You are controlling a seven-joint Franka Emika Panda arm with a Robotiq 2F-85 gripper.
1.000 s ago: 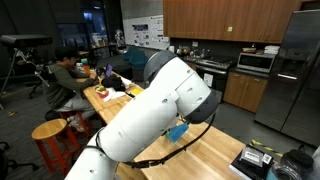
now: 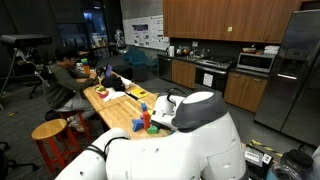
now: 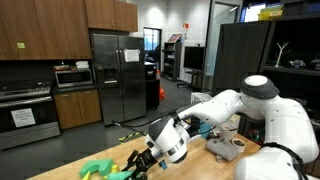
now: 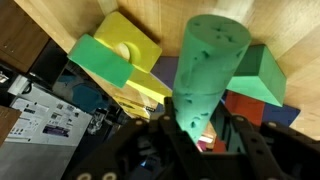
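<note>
In the wrist view my gripper is shut on a green, round-ended object (image 4: 212,62), which sticks out beyond the fingers toward the table. Below it lie colored blocks: a yellow block (image 4: 127,40) and a green block (image 4: 100,62) on one side, another green block (image 4: 258,74) and a red block (image 4: 243,106) on the other. Exterior view 2 has the gripper (image 3: 137,166) low at the table, near a green block (image 3: 97,167). My arm hides the gripper's fingers in exterior view 1.
Left of the arm, a blue block (image 2: 138,124) and a red block (image 2: 146,117) stand on the wooden table. A grey container (image 3: 226,148) sits beside the arm. The table's right part (image 2: 210,160) has things on it. A person (image 2: 65,80) sits at the far left.
The arm has swung and lowered in exterior view 1. The blocks left of it, covered about a second ago, now show.
</note>
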